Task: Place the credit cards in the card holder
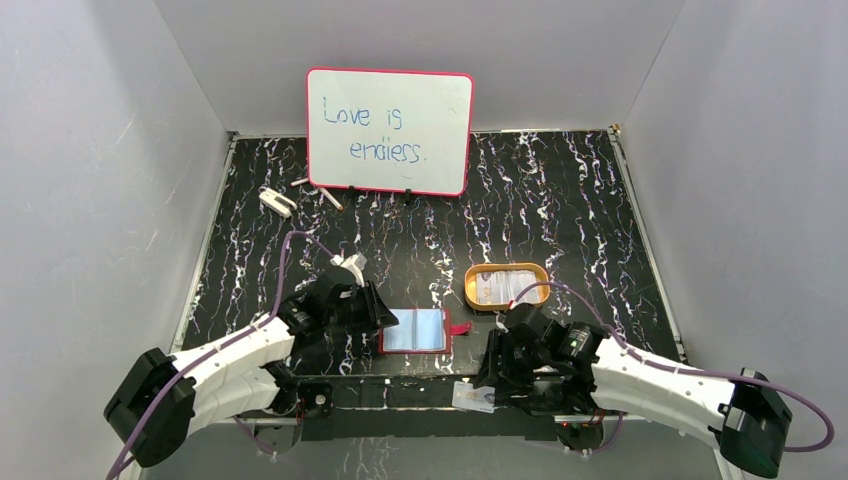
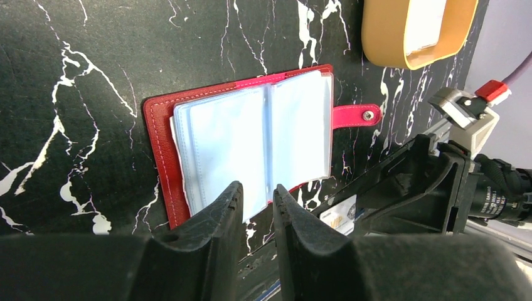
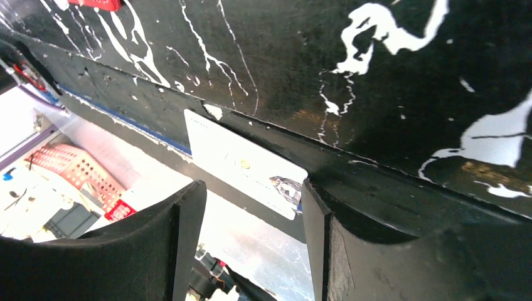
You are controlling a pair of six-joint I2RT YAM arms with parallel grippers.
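Note:
An open red card holder (image 1: 413, 330) with pale clear sleeves lies at the table's front middle. My left gripper hangs just left of and over it, fingertips close together with a narrow gap, nothing visible between them. A white card (image 3: 241, 163) lies at the front edge, below and right of the holder. My right gripper is over that card, fingers apart, its right fingertip by the card's end; nothing shows held.
A yellow oval tray (image 1: 470, 290) with cards sits behind the right gripper. A whiteboard (image 1: 389, 125) stands at the back, with markers and a white object (image 1: 277, 202) to its left.

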